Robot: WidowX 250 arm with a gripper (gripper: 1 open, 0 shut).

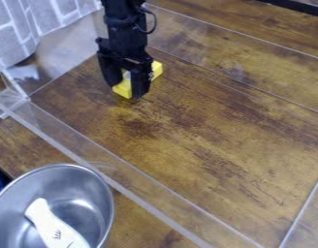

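My black gripper [124,76] hangs at the upper middle of the camera view, open, its fingers down around and over a yellow object [151,71] on the wooden tabletop [201,145]. The gripper covers part of the yellow object, so I cannot tell whether the fingers touch it.
A steel bowl [19,223] with a white utensil [51,225] in it is at the lower left. A patterned cloth [26,29] lies at the upper left. Clear transparent edging crosses the table. The middle and right of the wood are clear.
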